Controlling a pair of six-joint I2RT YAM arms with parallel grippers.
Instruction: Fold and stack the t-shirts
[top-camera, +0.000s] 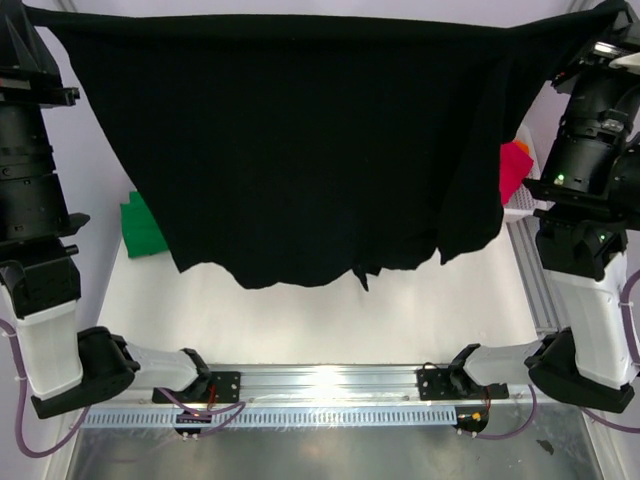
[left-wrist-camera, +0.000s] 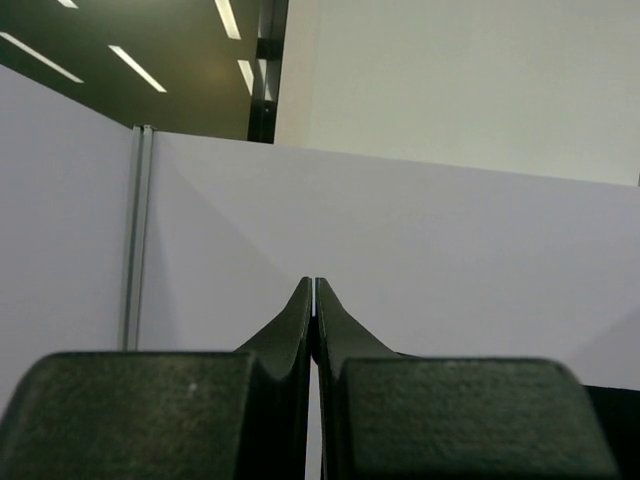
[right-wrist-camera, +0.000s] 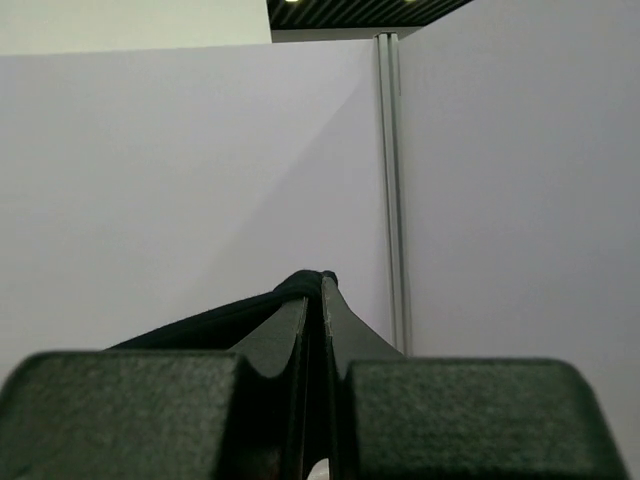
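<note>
A black t-shirt (top-camera: 300, 150) hangs spread out in the air between both arms, its upper edge pulled nearly straight and its lower edge wavy above the table. At its upper left corner my left gripper is shut on the cloth, and a dark stretch of shirt (left-wrist-camera: 615, 425) runs off to the right in that wrist view. The opposite corner is pinched in my right gripper, with bunched fabric (right-wrist-camera: 300, 283) rising at the fingertips and trailing left. Much of the table behind the shirt is hidden.
A folded green cloth (top-camera: 143, 228) lies on the table at the left, partly covered by the shirt. At the right, a pink-red cloth (top-camera: 514, 170) shows in a white basket (top-camera: 522, 207). The white table's near part (top-camera: 330, 325) is clear.
</note>
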